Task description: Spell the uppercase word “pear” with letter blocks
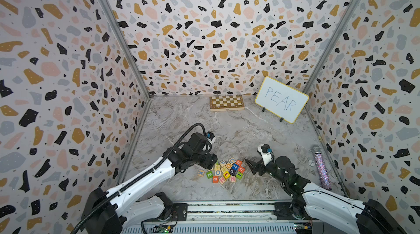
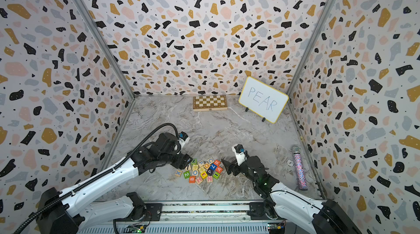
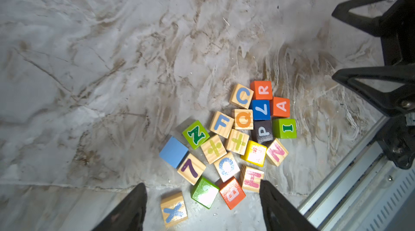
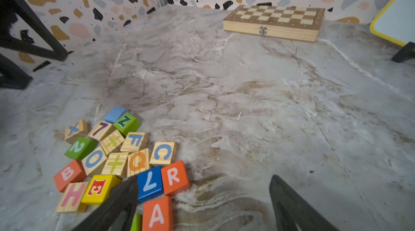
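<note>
Letter blocks lie in a loose cluster at the front of the table. In the left wrist view I make out the dark P block point(image 3: 262, 131), the red A block point(image 3: 281, 106) and the red R block point(image 3: 262, 89), all close together. A yellow block point(image 4: 100, 189) bears a red mark like a turned E. My left gripper point(image 1: 210, 161) is open above the cluster's left side, its fingers point(image 3: 125, 211) wide apart and empty. Right of the cluster, my right gripper point(image 1: 251, 167) is open too, with nothing between; its finger hides P in the right wrist view.
A whiteboard point(image 1: 282, 100) reading PEAR stands at the back right, beside a chessboard box point(image 1: 226, 102). A glittery tube point(image 1: 321, 170) lies at the right edge. The table's middle is clear. Other blocks press against the P, A and R blocks.
</note>
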